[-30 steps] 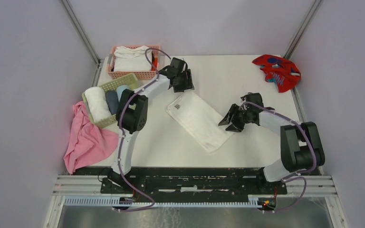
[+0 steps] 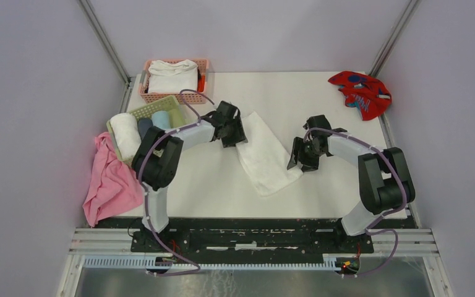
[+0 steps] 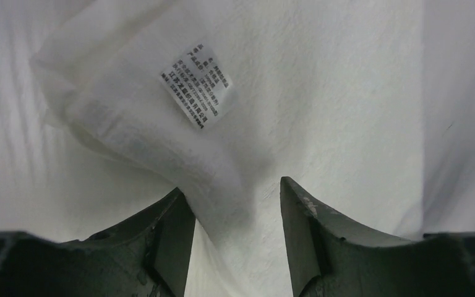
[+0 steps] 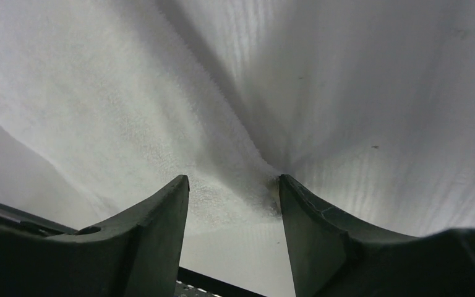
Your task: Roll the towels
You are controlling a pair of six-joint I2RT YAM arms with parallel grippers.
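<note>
A white towel point(image 2: 265, 159) lies slantwise on the table, its left end bunched up. My left gripper point(image 2: 240, 141) is at that end, shut on the white towel; in the left wrist view the fold point(image 3: 213, 179) runs down between the fingers, whose tips stand apart around it. A printed label point(image 3: 198, 85) shows on the raised part of the cloth. At the towel's lower right corner my right gripper point(image 2: 297, 162) stands open. One corner of the cloth point(image 4: 263, 195) lies between its fingers, touching or nearly touching the right one point(image 4: 300, 213).
A green basket point(image 2: 169, 103) with rolled towels stands at the left, partly behind the left arm. Behind it is a pink basket point(image 2: 161, 97) of white cloth. Pink cloth point(image 2: 114, 189) lies front left, red cloth point(image 2: 365, 93) back right. The table's back middle is clear.
My left gripper went from the towel's back corner to its left end, and that end now lies further inward. My right gripper sank a little at the lower right corner.
</note>
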